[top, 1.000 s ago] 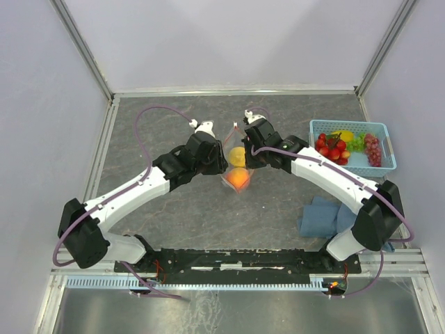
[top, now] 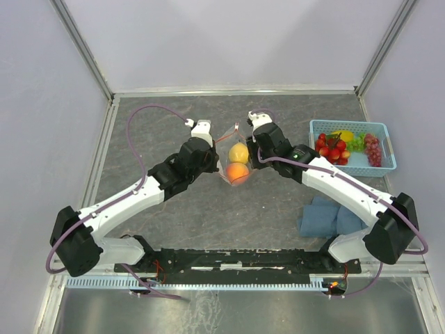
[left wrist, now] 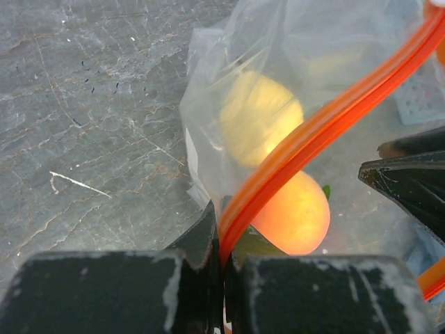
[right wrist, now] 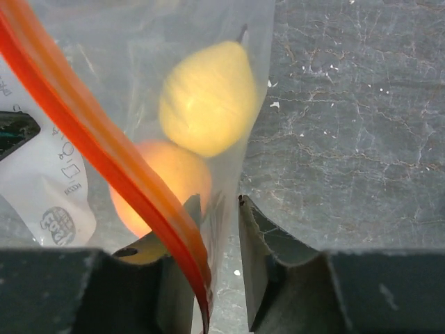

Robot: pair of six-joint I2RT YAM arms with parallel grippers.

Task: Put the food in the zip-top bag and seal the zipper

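Observation:
A clear bag (left wrist: 201, 132) with an orange zip edge hangs between my two grippers, its mouth spread wide. Inside rest a yellow pear (right wrist: 208, 97) and an orange, round fruit (right wrist: 163, 177); in the top view both show through the mouth. My left gripper is shut on one side of the orange-edged rim. On the other side, my right gripper stands part open, its fingers (right wrist: 256, 240) apart. The orange rim runs down close to its left finger, with a gap to the right one.
At the right, a light blue basket (top: 391, 149) holds tomatoes, grapes and other produce. A folded blue cloth (top: 323, 219) lies in front of it, beside the right arm. The grey tabletop (top: 236, 216) is clear in front of the bag.
The grippers are farther apart than about a second ago. Now the mouth is wider. The left gripper remains on the bag.

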